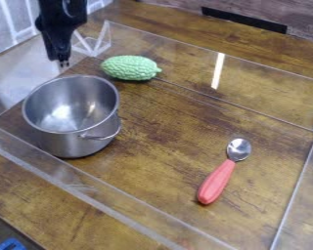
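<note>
My gripper [63,61] hangs at the upper left, above and just behind the steel pot [70,115], its narrow tip shut with nothing visible between the fingers. A green bumpy bitter-melon-like object [129,67] lies on the wooden table to the right of the gripper. A spoon with a red handle [217,181] lies at the lower right, bowl end pointing away.
Clear low walls border the wooden work area [186,117] at the left, back and right. The middle and back right of the table are bare. A dark blue item [5,236] sits at the bottom left corner.
</note>
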